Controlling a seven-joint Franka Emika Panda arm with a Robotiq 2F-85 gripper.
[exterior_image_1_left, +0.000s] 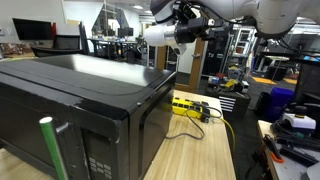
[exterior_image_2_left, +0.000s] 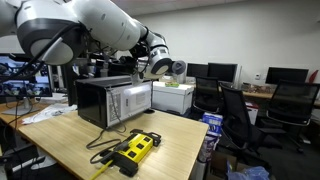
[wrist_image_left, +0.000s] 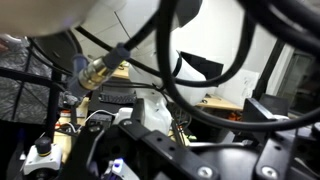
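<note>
A black microwave (exterior_image_1_left: 125, 120) fills the left of exterior view 1. In exterior view 2 its front (exterior_image_2_left: 130, 100) faces the left side of the table, with the door apparently closed. Above its far end hangs my arm (exterior_image_1_left: 190, 18), with white and black links clear of the microwave's top. From the upper left the same arm (exterior_image_2_left: 150, 50) reaches over the microwave in exterior view 2. My gripper's fingers can be made out in the wrist view, standing open. Black cables (wrist_image_left: 180, 85) and a brass connector (wrist_image_left: 95, 72) cross the wrist view.
A yellow device (exterior_image_2_left: 137, 150) with a cable lies on the wooden table (exterior_image_2_left: 185, 130) before the microwave. Free tabletop surrounds it towards the right. Office chairs (exterior_image_2_left: 240, 110) stand beyond the table. Green tape marks a post (exterior_image_1_left: 52, 148) at the near left.
</note>
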